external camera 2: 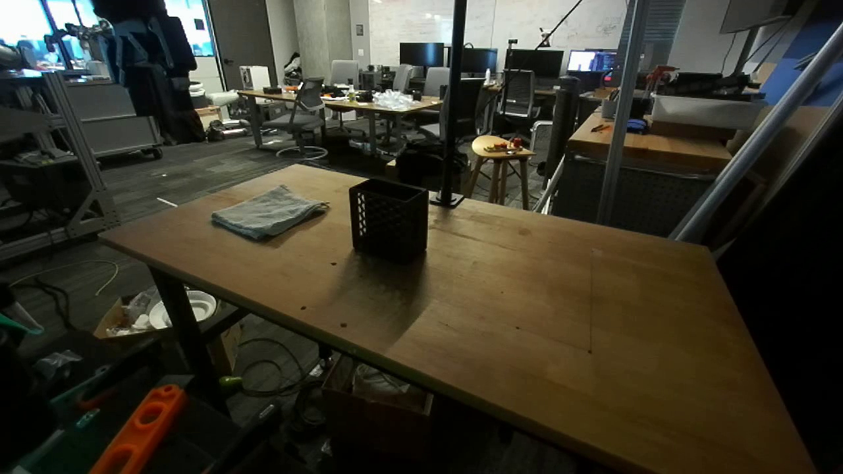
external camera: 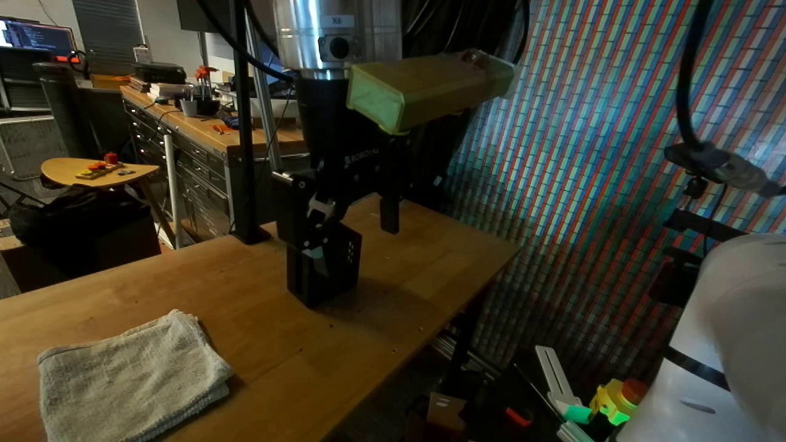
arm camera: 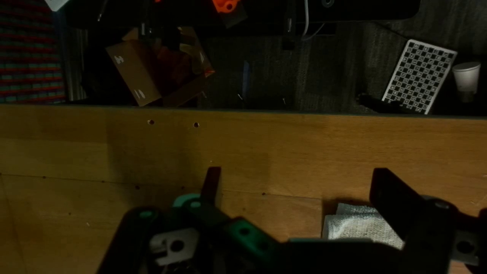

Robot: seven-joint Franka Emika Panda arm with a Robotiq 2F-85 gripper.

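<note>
My gripper (external camera: pixel 346 228) is above the table, its fingers spread wide with nothing seen between them. In the wrist view the gripper shows one finger at each side and bare wood beyond the gap. A grey folded cloth (external camera: pixel 132 379) lies flat on the table; part of the cloth (arm camera: pixel 356 223) shows by the right finger in the wrist view. The black mesh basket (external camera: pixel 324 272) stands upright on the table, overlapped by the gripper in exterior view 1. Exterior view 2 shows the basket (external camera 2: pixel 388 221) with the cloth (external camera 2: pixel 269 212) to its left; the gripper appears at the upper left.
The wooden table (external camera 2: pixel 553 308) is bare on the basket's right in exterior view 2. A black post (external camera: pixel 247 147) rises at the table's edge close to the basket. Beyond the opposite edge, a cardboard box (arm camera: pixel 137 68) sits below table height.
</note>
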